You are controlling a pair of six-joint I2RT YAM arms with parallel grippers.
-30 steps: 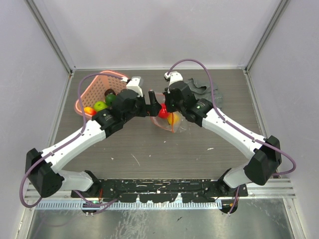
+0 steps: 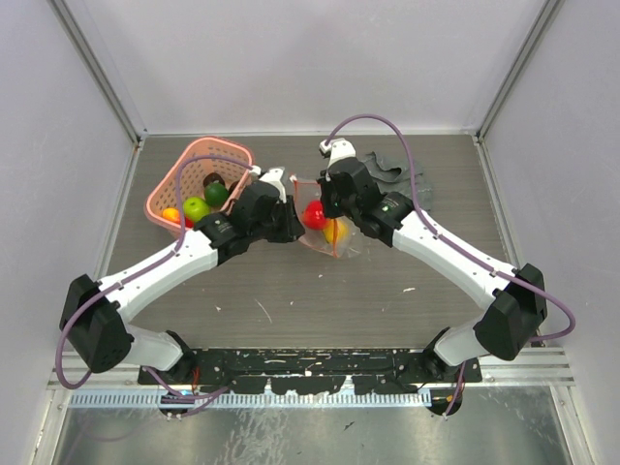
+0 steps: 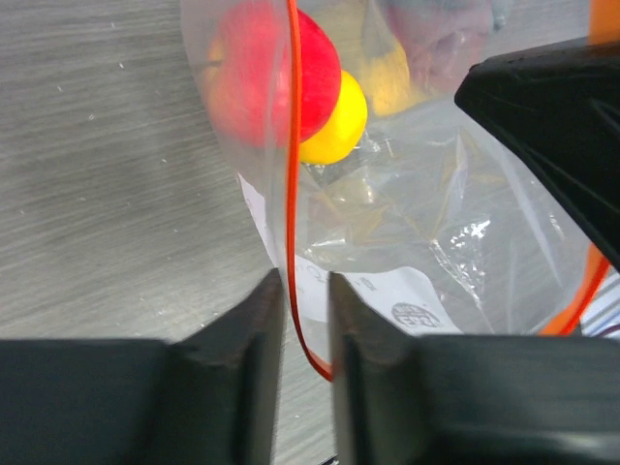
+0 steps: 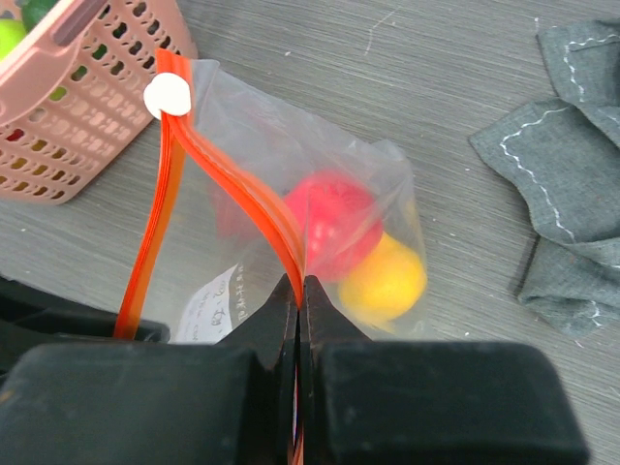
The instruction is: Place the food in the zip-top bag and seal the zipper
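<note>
The clear zip top bag (image 2: 344,250) with orange zipper holds a red fruit (image 3: 252,77) and a yellow fruit (image 3: 332,126). My right gripper is shut on the bag's zipper edge, beside the bag's upper right. My left gripper is at the bag's left opening, its blurred fingers close round the near orange zipper strip with a narrow gap between them; whether it grips the strip I cannot tell.
A pink basket (image 2: 160,184) with several fruits and vegetables stands behind my left arm. A crumpled grey cloth (image 4: 552,184) lies right of the bag at the back. The front table is clear.
My left gripper and arm have shifted and turned at the bag's left side, the fingers now pointing more downward and looking less spread. The right arm stays still.
</note>
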